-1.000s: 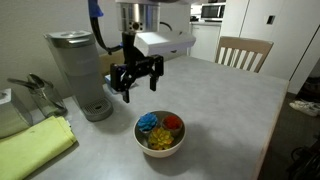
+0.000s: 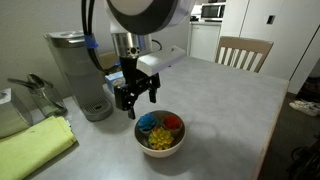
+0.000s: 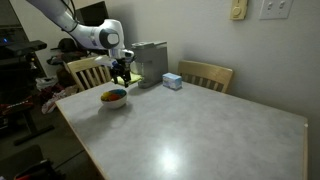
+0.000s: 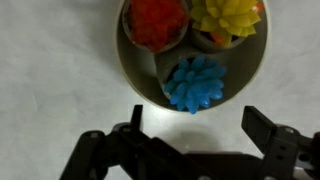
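A round white bowl (image 2: 154,151) stands on the table with three plant-like pieces inside: a blue one (image 4: 196,83), a red one (image 4: 158,22) and a yellow one (image 4: 226,16). Each seems to sit in a small pot. My gripper (image 2: 143,104) hangs just above the bowl, on the blue piece's side. Its fingers are spread wide with nothing between them. In the wrist view the two fingers (image 4: 262,128) frame the near rim of the bowl, and the blue piece lies closest to the gap.
A grey metal dispenser (image 2: 83,75) stands behind the arm. A yellow-green towel (image 2: 32,146) and utensils (image 2: 40,92) are at the left. A blue-white box (image 3: 172,81) sits farther back. Chairs line the table, whose surface (image 3: 200,125) beyond the bowl is clear.
The gripper is now lower and closer to the bowl, and turned somewhat. The bowl and its contents have stayed in place.
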